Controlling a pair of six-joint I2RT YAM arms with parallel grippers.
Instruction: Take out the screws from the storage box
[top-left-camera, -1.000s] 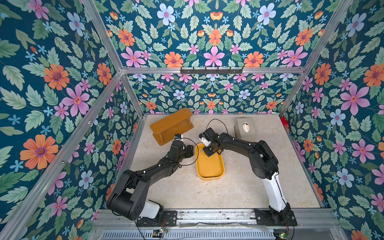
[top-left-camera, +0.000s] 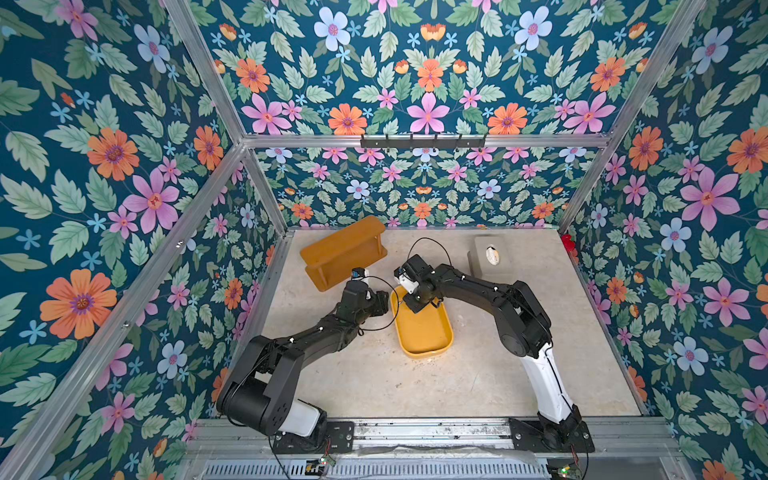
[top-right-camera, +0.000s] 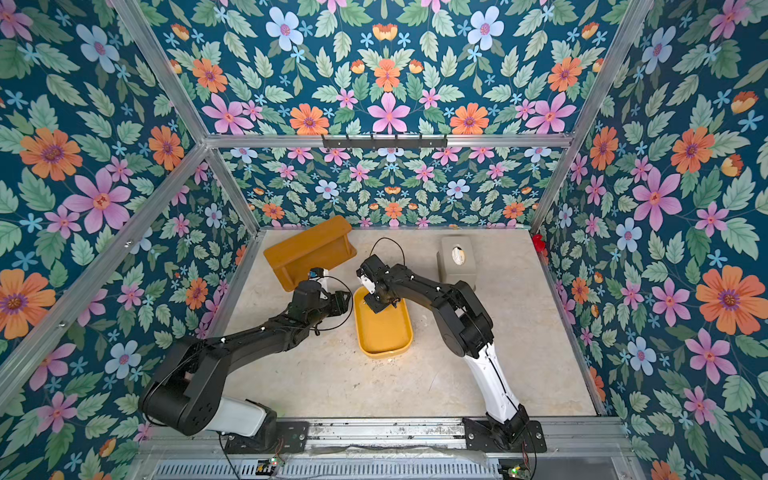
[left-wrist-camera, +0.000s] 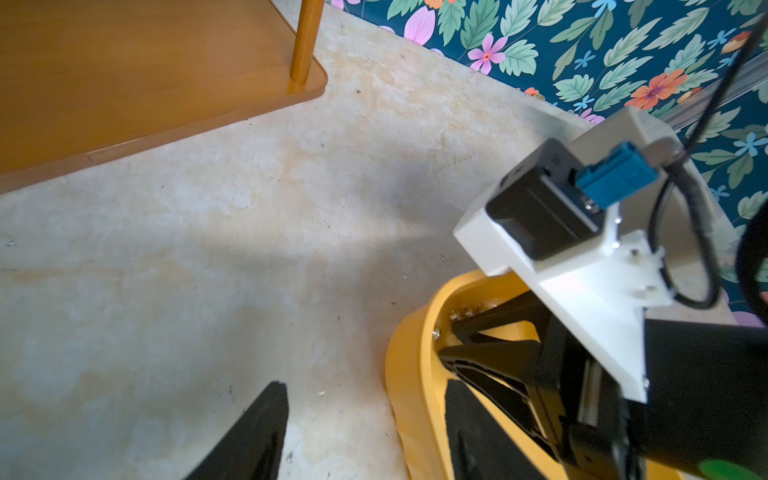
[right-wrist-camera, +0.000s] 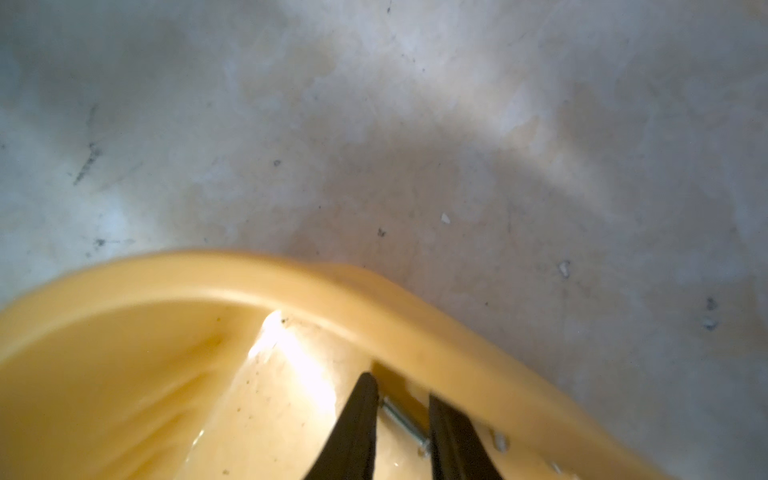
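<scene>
The yellow storage box (top-left-camera: 424, 352) stands at mid-table. In the right wrist view a small metal screw (right-wrist-camera: 405, 421) lies on its floor by the wall, between the parted fingertips of my right gripper. Whether they touch it I cannot tell. More small metal pieces (right-wrist-camera: 500, 440) show beside the wall, partly hidden by a finger. The left wrist view shows my left gripper open at the box's left side, one finger overlapping the box wall and the other over bare table; contact is unclear.
Behind the left arm stands a brown wooden rack (top-left-camera: 340, 252). A grey box with a white top (top-left-camera: 491, 256) is at the back right. Both grippers are close together at the box's far left corner. Table right of the box is clear.
The yellow box has shifted slightly right and away from the front edge. My right gripper moved a little left. The left arm barely moved.
</scene>
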